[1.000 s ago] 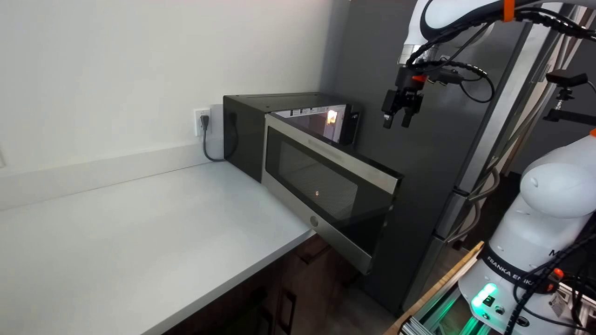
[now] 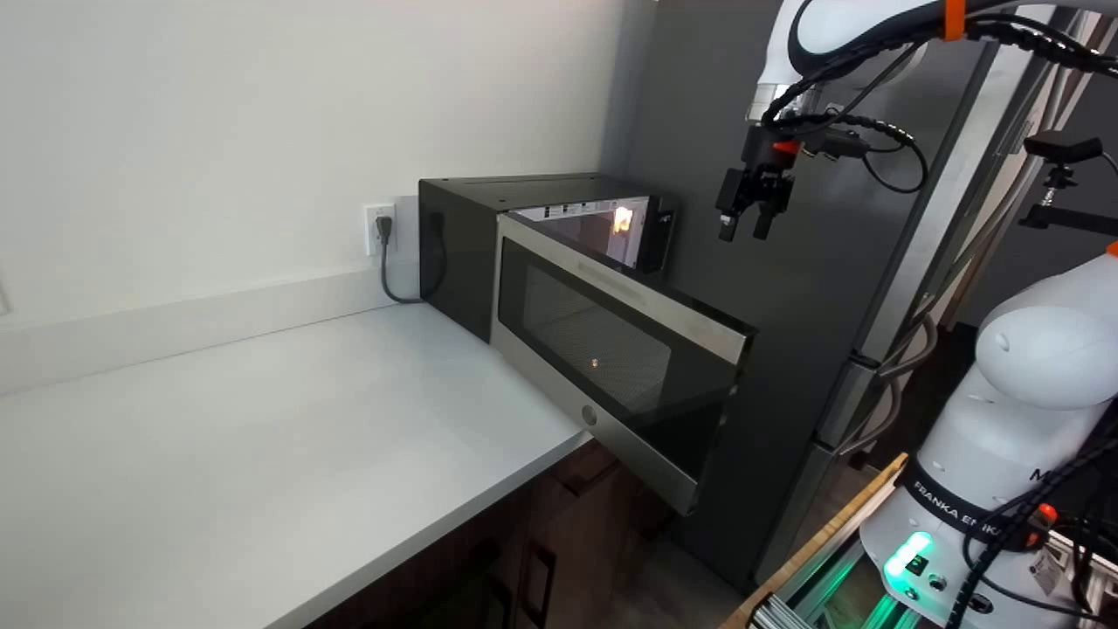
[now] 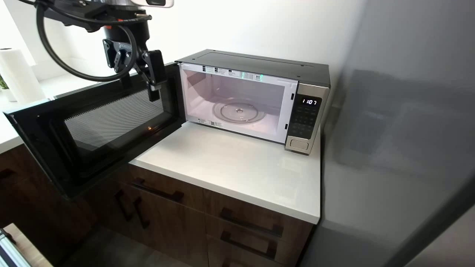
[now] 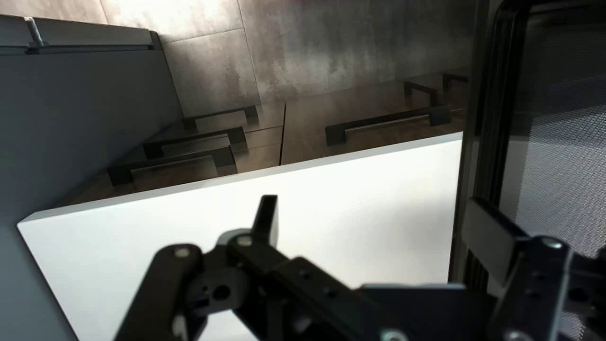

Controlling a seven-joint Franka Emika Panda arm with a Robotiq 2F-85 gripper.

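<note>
The microwave stands on the white counter with its door swung wide open. Inside its lit cavity, the round glass turntable is empty. My gripper hangs pointing down in front of the microwave, above the level of the door's top edge. Seen from the wrist, its fingers are spread wide, with only bare counter showing between them. The right-hand finger overlaps the door's inner edge in that view; whether they touch is hard to tell, though exterior view 1 shows them apart.
A grey refrigerator stands close beside the microwave. The white counter is clear on the door's other side. Dark cabinets with bar handles lie below the counter edge. A paper roll stands at the far left.
</note>
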